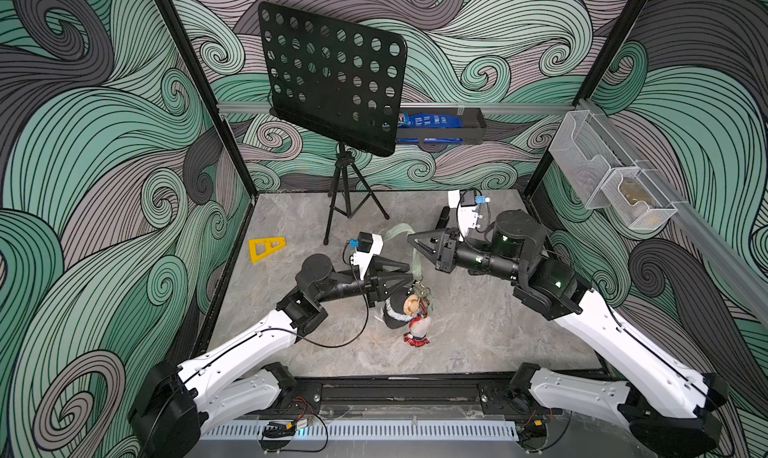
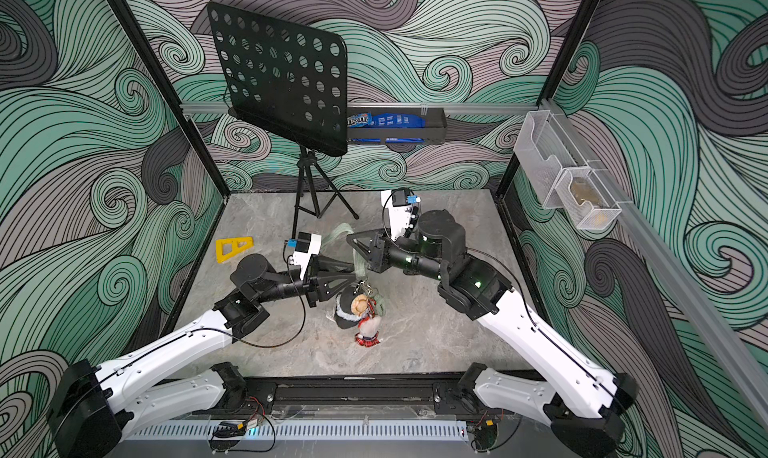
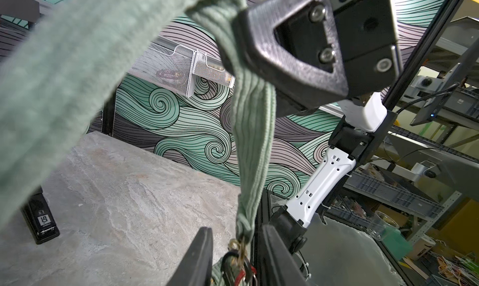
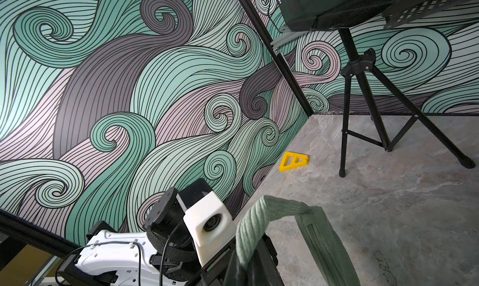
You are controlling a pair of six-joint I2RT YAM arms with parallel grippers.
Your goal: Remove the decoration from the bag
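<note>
A pale green fabric strap runs from my right gripper down to metal clasps and rings. The right gripper is shut on the strap. Below hangs a decoration cluster: a dark plush piece with a tan face and a red-and-white doll. My left gripper is beside the clasps, left of the strap's lower end; what is between its fingers is hard to make out. The bag's body is mostly hidden behind the arms and cluster.
A black music stand stands at the back left, a yellow triangular piece left. A black stapler lies on the grey table. Mesh bins hang on the right rail. The table's front corners are fairly clear.
</note>
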